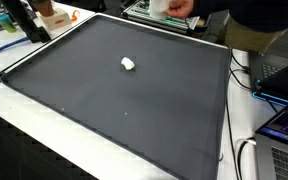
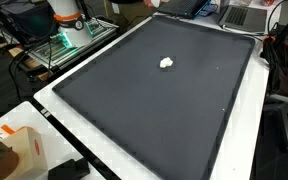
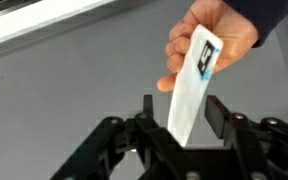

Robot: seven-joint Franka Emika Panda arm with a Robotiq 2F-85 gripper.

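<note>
A person's hand (image 3: 216, 38) reaches into the wrist view from the top right, holding a long white item (image 3: 191, 88) with a blue-and-black marking on one end. The item's lower end hangs between the fingers of my gripper, which is open, with a gap showing on both sides of it. In exterior view 1 the same hand (image 1: 180, 8) and part of a white item (image 1: 159, 5) appear at the top edge. My gripper cannot be made out in either exterior view.
A small white crumpled-looking piece (image 1: 128, 64) lies on the dark grey mat (image 2: 134, 105), which is otherwise bare. Laptops (image 1: 284, 130) and cables lie off the right side. Boxes and tools (image 1: 49, 15) stand at the far left.
</note>
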